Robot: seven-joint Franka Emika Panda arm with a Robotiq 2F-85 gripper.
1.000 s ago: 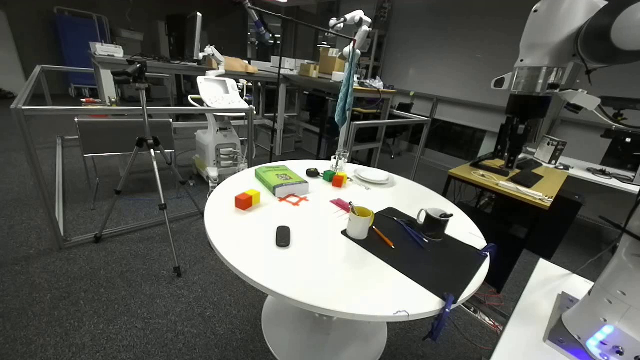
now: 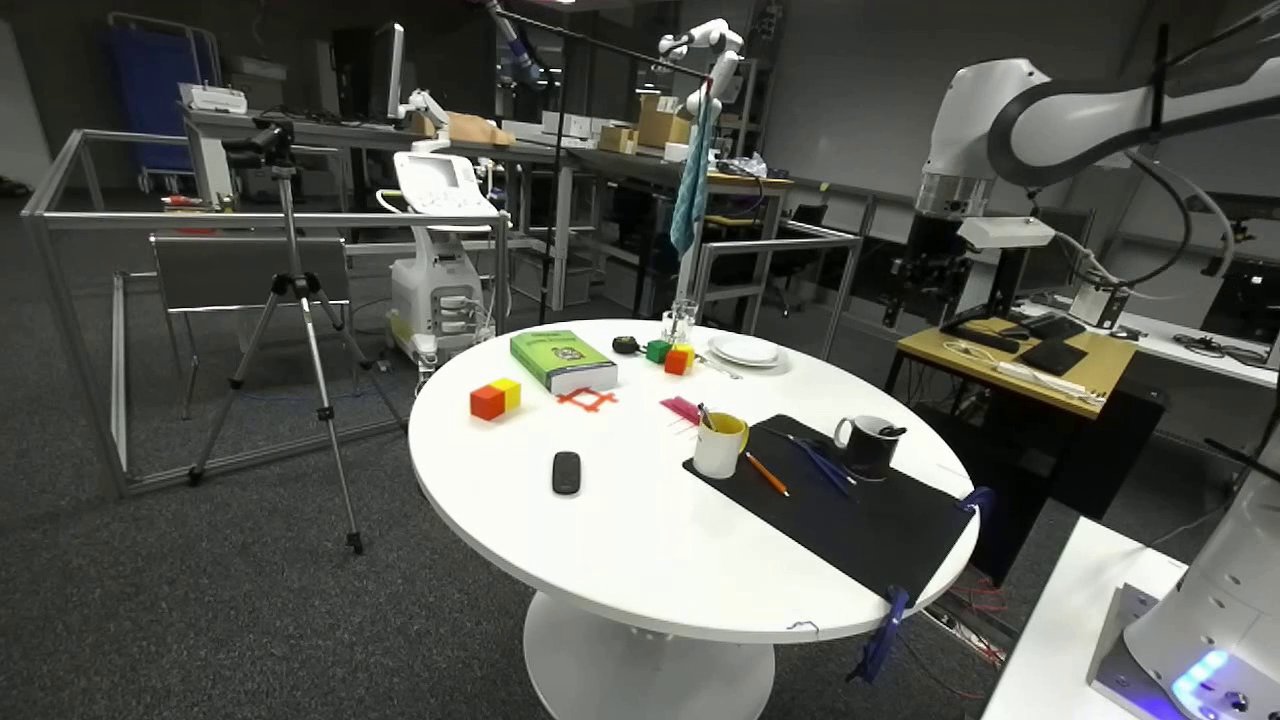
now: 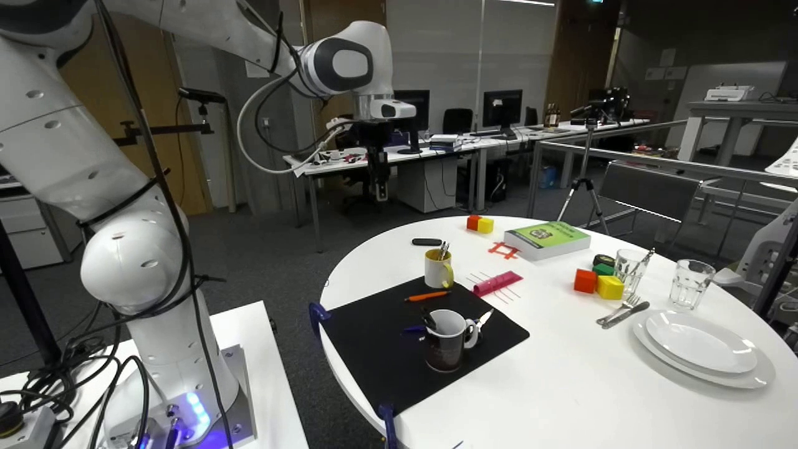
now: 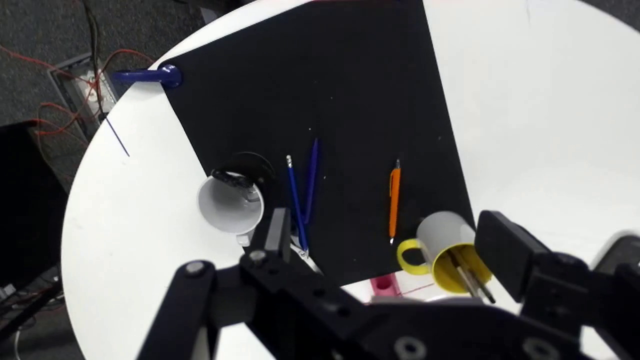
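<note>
My gripper is open and empty, its two fingers [image 4: 277, 231] wide apart in the wrist view. It hangs high above the table, as the gripper [image 3: 381, 187] in exterior view 2 shows. On the black mat [image 4: 360, 72] lie an orange pen [image 4: 394, 201], a blue pencil [image 4: 296, 204] and a dark blue pen [image 4: 312, 180]. A white mug with a yellow inside [image 4: 447, 234] holds pens at the mat's edge. Near the opposite edge of the mat stands a black-and-white mug [image 3: 446, 340] with a dark item inside.
Blue clamps [image 2: 888, 630] grip the mat at the table rim. Farther off are red and yellow cubes [image 2: 495, 397], a green book [image 2: 564, 360], a small black object [image 2: 566, 473], white plates [image 3: 703, 344] and glasses [image 3: 692, 284]. The table's front left [image 2: 528, 540] is bare.
In exterior view 1 the arm and gripper have shifted left, toward the table, and the wrist has turned. The objects on the table have stayed put.
</note>
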